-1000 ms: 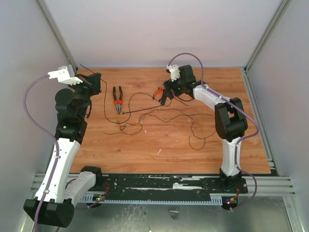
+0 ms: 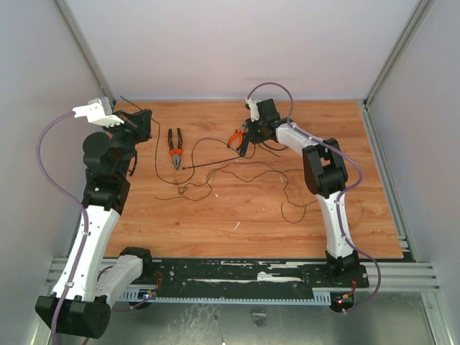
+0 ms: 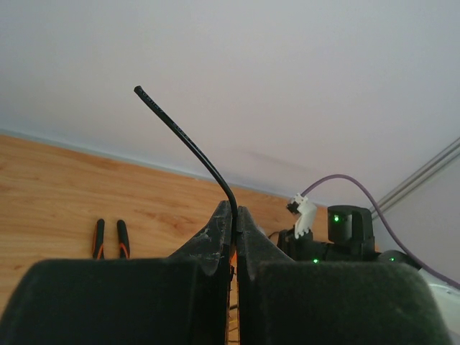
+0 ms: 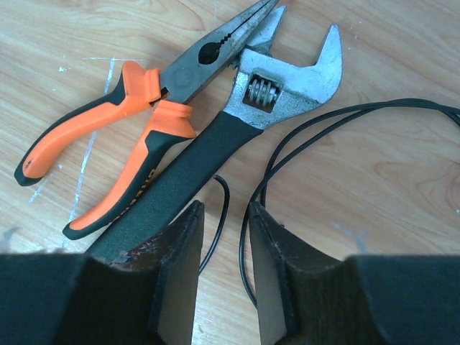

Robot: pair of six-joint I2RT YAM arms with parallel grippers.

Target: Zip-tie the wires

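My left gripper (image 2: 149, 118) is raised over the back left of the table, shut on a black wire (image 3: 183, 136). One end of that wire sticks up past the fingertips; the rest trails down to the table. At the back, my right gripper stands part open. Between its fingers shows a curved wire end (image 4: 226, 201), not gripped. A looped pair of black wires (image 4: 345, 111) passes right at the right-hand finger (image 4: 260, 226). More thin wires (image 2: 251, 172) lie tangled across the middle of the table.
Under and beside the right gripper lie an adjustable wrench (image 4: 208, 144) and orange-handled long-nose pliers (image 4: 136, 93), touching each other. Another pair of pliers (image 2: 175, 149) lies at the back left. The table's front half (image 2: 215, 233) is mostly bare.
The right arm has shifted a little to the left, toward the wrench and the wires at the back. The left arm and its wire stay almost where they were.
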